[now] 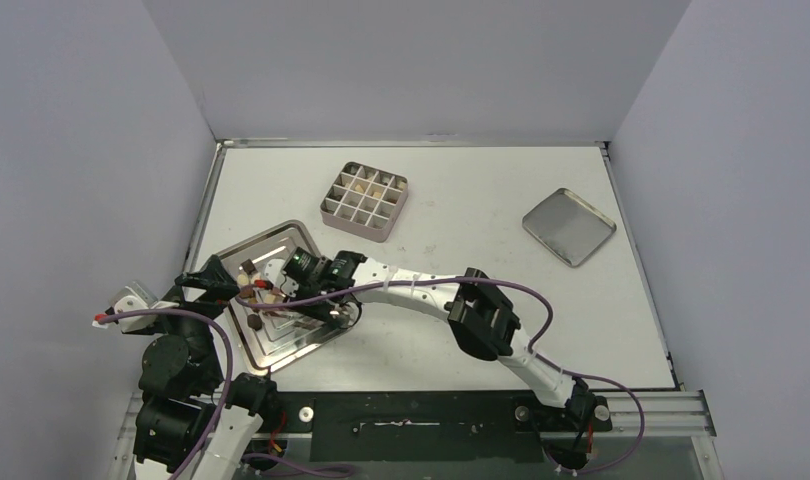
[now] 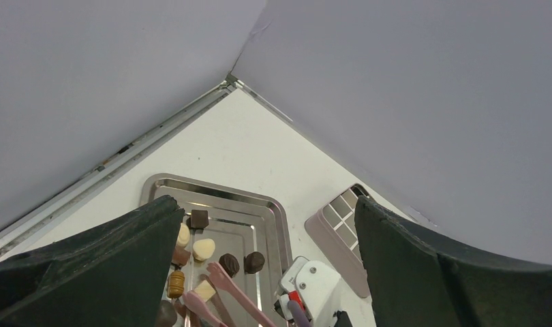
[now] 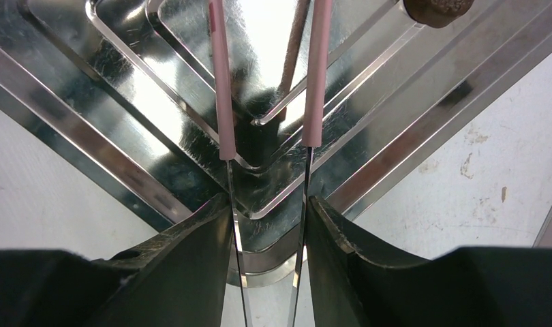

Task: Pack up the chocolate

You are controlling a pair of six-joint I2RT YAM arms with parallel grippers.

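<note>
Assorted brown and cream chocolates, such as a cream piece (image 2: 204, 248), lie in a metal tray (image 1: 319, 343) at the left. My right gripper is over it, shut on long pink-tipped tongs, their tips apart around a square cream piece (image 2: 205, 293) in the left wrist view; whether they touch it is unclear. In the right wrist view their ends leave the frame's top, with a dark chocolate (image 3: 437, 8) to the right. My left gripper is raised at the tray's left, wide open and empty. A compartment box (image 1: 336, 212) stands behind, some cells holding pieces.
An empty small tray (image 1: 568, 228) lies at the far right. The middle of the white table is clear. Grey walls bound the left, back and right.
</note>
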